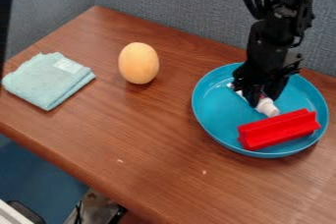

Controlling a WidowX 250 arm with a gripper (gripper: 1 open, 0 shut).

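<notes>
My black gripper [257, 84] reaches down into the blue plate [214, 113] at the right, its fingers over a white tube [266, 107] with a dark red marking. The fingers cover much of the tube, so whether they grip it cannot be seen. A red rectangular block [278, 130] lies at the plate's front, beside the tube's lower end.
A round pale-orange ball sits left of the plate. A folded pale-blue cloth [49, 79] lies at the table's left edge. The middle and front of the wooden table [144, 149] are clear. A grey partition runs behind.
</notes>
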